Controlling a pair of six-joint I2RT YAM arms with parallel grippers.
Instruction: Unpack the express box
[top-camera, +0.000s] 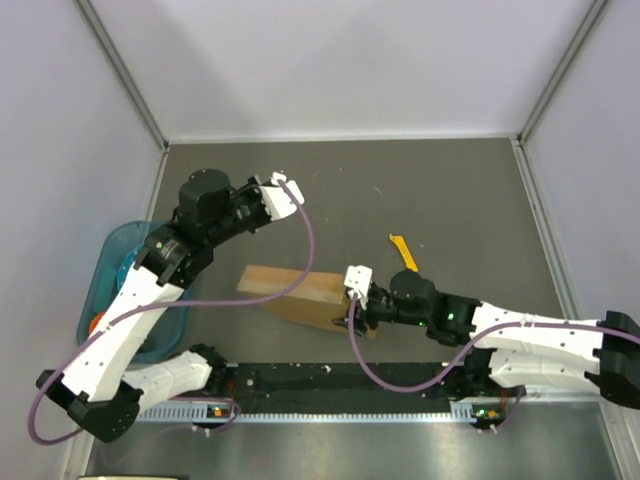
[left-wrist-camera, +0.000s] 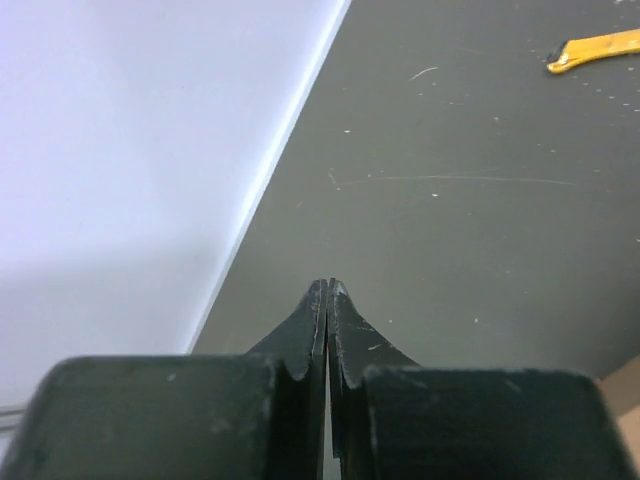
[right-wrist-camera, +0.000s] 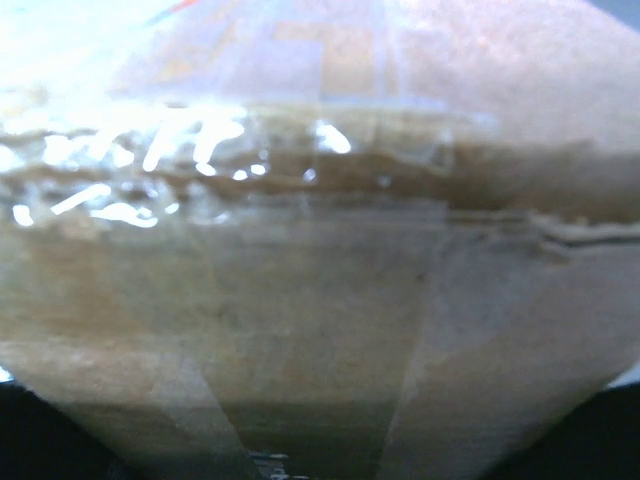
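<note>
The express box (top-camera: 268, 278), brown cardboard with clear tape, lies slanted on the grey table between the arms. My right gripper is shut on its right end, where the dark fingers (right-wrist-camera: 50, 435) press the sides and cardboard fills the view. My left gripper is shut with nothing between its fingers, behind and above the box's left part. In the left wrist view only a corner of the cardboard (left-wrist-camera: 625, 415) shows at the lower right, apart from the fingertips.
A yellow cutter (top-camera: 403, 252) rests on the table behind the right arm. At the left stands a teal bin (top-camera: 100, 275) holding a blue and an orange thing, partly covered by the left arm. Bare table spreads across the back, up to white walls.
</note>
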